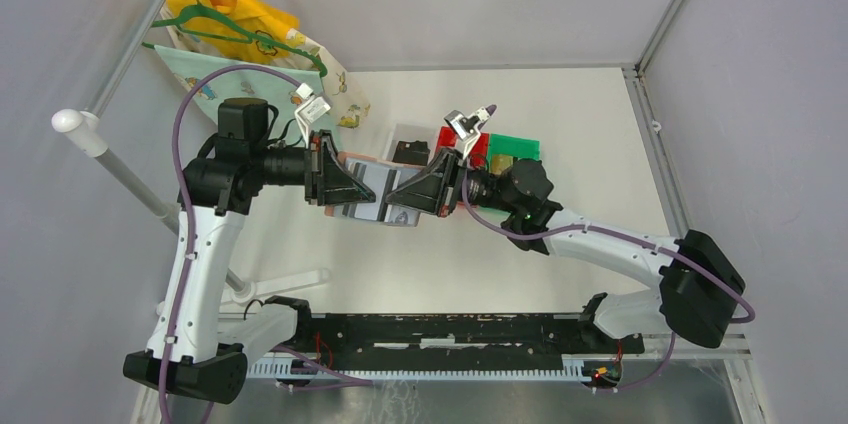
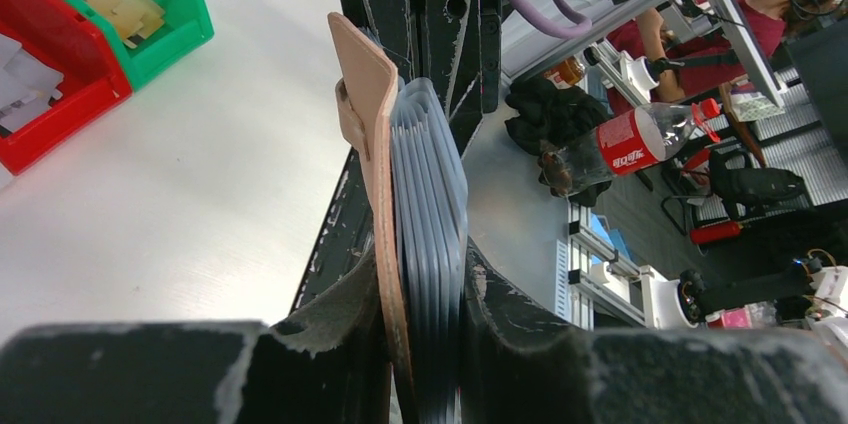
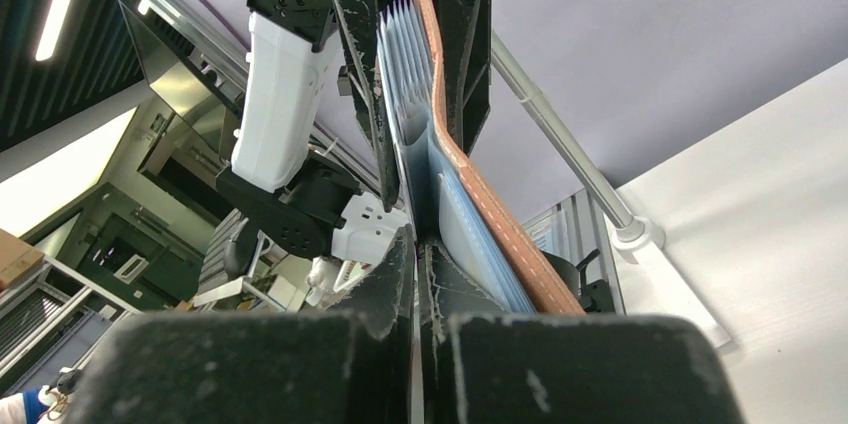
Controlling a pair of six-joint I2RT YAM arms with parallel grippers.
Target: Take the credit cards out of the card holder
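The card holder, tan-covered with clear sleeves, hangs above the table between both arms. My left gripper is shut on it, its fingers closed across the tan cover and the stack of sleeves. From the other side, my right gripper is shut, with its tips at the edge of the spread sleeves. No card shows between those fingers; whether a thin sleeve edge is caught there is unclear. The tan cover stands clear of the right fingertips. Right arm parts hide the holder's right end from above.
Behind the arms are a red bin, a green bin and a clear bin with a dark item. Hanging clothes fill the back left. The front table is clear.
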